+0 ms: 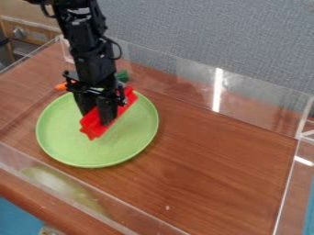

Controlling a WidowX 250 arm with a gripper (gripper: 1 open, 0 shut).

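My black gripper hangs over the green round plate, its fingers down around a red object that lies tilted on the plate's upper-middle part. The gripper covers much of the red object, so whether the fingers hold it cannot be told. An orange carrot-like thing lies behind the plate at the back left, partly hidden by the arm.
The wooden surface right of the plate is bare. Clear walls edge it at the back, right and front. A small green item behind the arm is mostly hidden. A grey backdrop stands behind.
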